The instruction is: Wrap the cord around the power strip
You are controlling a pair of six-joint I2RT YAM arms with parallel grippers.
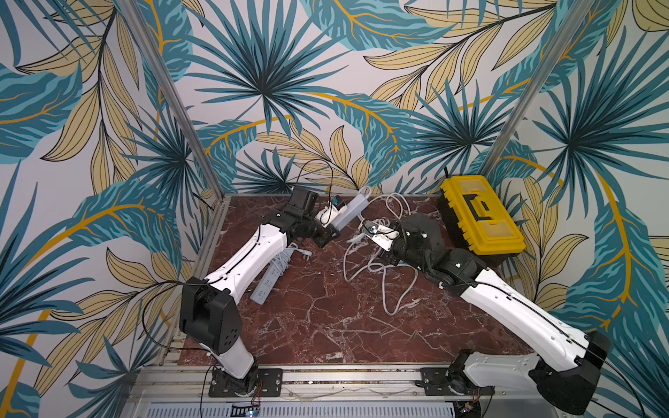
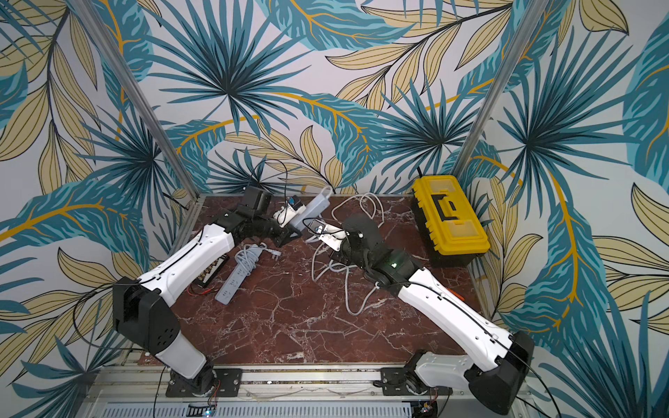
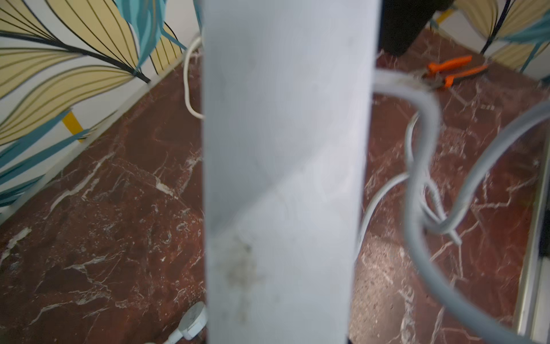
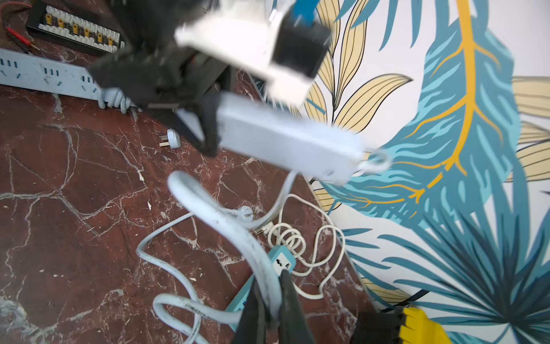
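My left gripper is shut on the end of a pale grey power strip, holding it tilted at the back of the table. In the left wrist view the strip fills the middle and hides the left fingers. My right gripper is shut on the strip's grey cord, which shows between its fingertips. From there the cord arcs up and back towards the strip. More cord lies in loose loops on the table, and a round plug shows beyond the held part.
A second strip with its cord wound on it lies at left, beside a black terminal board. A teal strip lies under the right gripper. The yellow toolbox stands at right, near orange pliers. The front table area is clear.
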